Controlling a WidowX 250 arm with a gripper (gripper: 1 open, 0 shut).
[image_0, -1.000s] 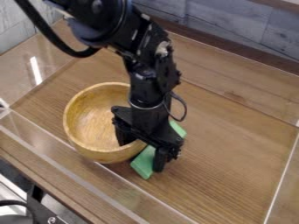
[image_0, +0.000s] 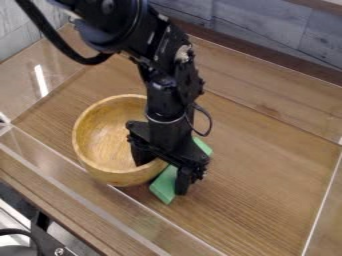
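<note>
A wooden bowl (image_0: 100, 130) rests on the table at centre left. My gripper (image_0: 166, 165) is low, at the bowl's right side, with dark fingers over a green object (image_0: 166, 188) that lies next to the bowl. The fingers partly hide the green object, and I cannot tell whether they are closed on it.
The wooden table (image_0: 261, 185) is clear to the right and at the back. A grey wall (image_0: 274, 30) runs along the back. Dark cables and a pale frame are at the lower left, past the table's edge.
</note>
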